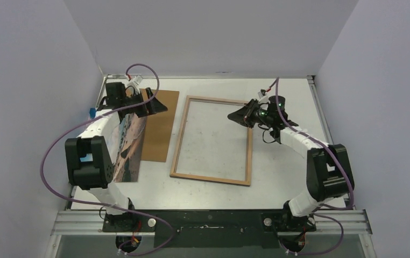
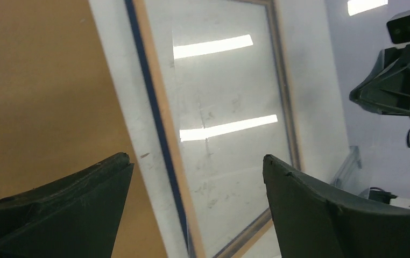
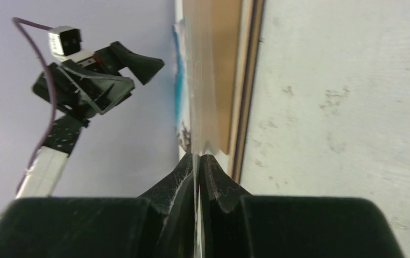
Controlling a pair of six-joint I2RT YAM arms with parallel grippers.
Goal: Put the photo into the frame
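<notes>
The wooden frame (image 1: 210, 179) lies on the table's middle, the white table showing inside it. At the left lies the photo (image 1: 129, 161), a beach-like print partly covered by my left arm. My left gripper (image 1: 157, 101) is open above the brown board, its fingers (image 2: 68, 201) wide apart with nothing between them. Over the frame's right side, my right gripper is shut on a clear sheet (image 3: 193, 80), seen nearly edge-on in the right wrist view. Bright light stripes reflect off the sheet (image 2: 213, 48) in the left wrist view; its outline barely shows from above.
A brown backing board (image 1: 160, 126) lies between photo and frame, its left part under the photo. Bare white table (image 1: 286, 172) stretches right of the frame. Walls stand at both sides and the back.
</notes>
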